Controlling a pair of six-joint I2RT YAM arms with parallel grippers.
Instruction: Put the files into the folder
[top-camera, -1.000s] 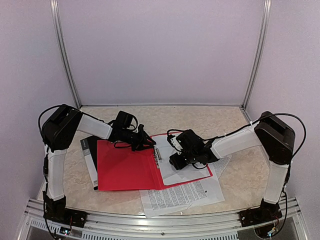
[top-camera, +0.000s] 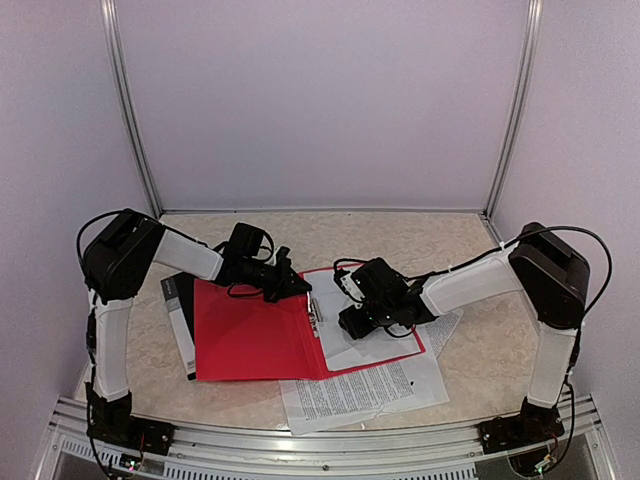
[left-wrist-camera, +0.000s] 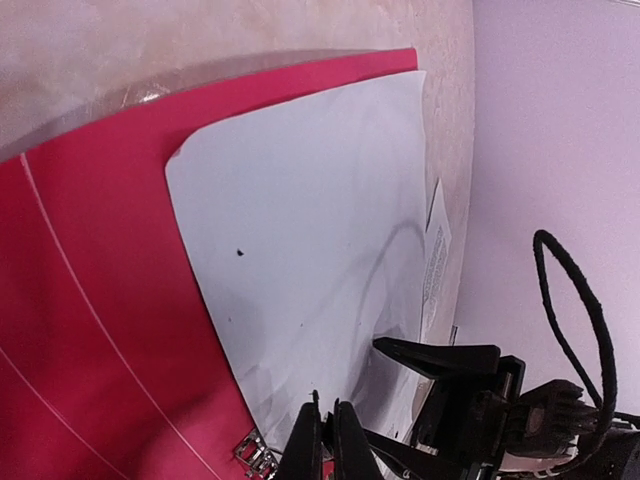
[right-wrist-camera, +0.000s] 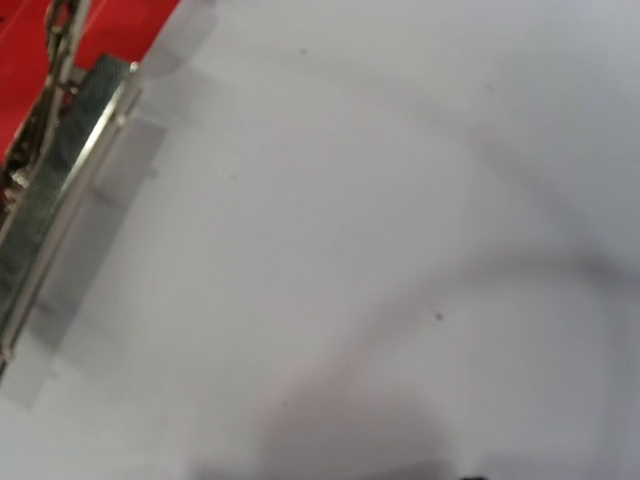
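A red folder (top-camera: 250, 340) lies open, its white sheet (top-camera: 360, 345) on the right half beside a metal clip (right-wrist-camera: 70, 190). My left gripper (top-camera: 295, 285) is shut near the clip's upper end; in the left wrist view its fingertips (left-wrist-camera: 336, 420) show nothing clear between them. My right gripper (top-camera: 350, 320) is low over the white sheet. Its fingers are hidden in the top view and out of sight in the right wrist view, so what it holds cannot be seen.
Printed papers (top-camera: 355, 400) lie under the folder's front right, reaching out toward the table edge. A dark board (top-camera: 178, 320) is under the folder's left side. The back of the table (top-camera: 330, 230) is clear.
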